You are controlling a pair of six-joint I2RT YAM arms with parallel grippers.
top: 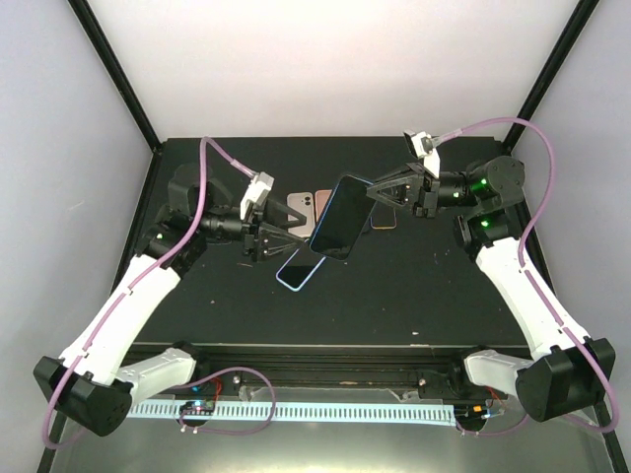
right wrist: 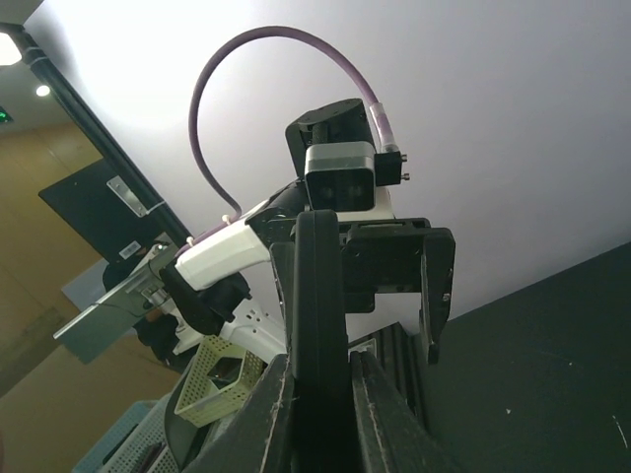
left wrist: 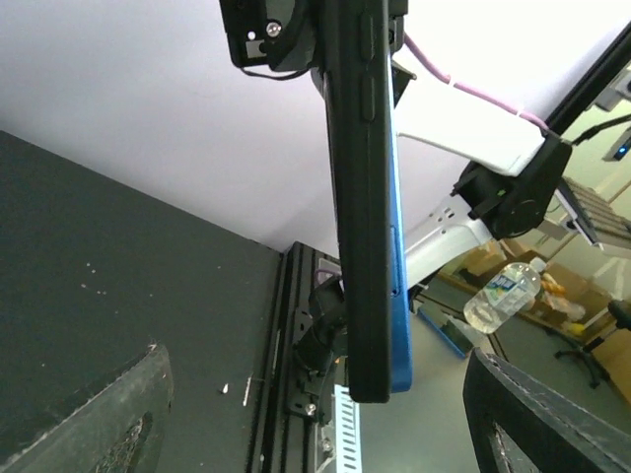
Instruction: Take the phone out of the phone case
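A large dark phone in a blue-edged case (top: pixel 342 219) hangs tilted above the table, gripped near its upper right edge by my right gripper (top: pixel 373 190). Edge-on in the left wrist view, the phone (left wrist: pixel 367 246) shows a black side and a blue strip along it. My left gripper (top: pixel 305 231) is open by the lower left edge, one finger (left wrist: pixel 108 419) on each side of the view and clear space beside the phone. In the right wrist view, the dark phone edge (right wrist: pixel 318 325) stands between the right fingers.
Below on the black table (top: pixel 227 305) lie a blue-rimmed phone (top: pixel 299 269), a pale phone (top: pixel 301 212) and another phone (top: pixel 385 217), with others partly hidden behind the held one. The table's front half is mostly bare.
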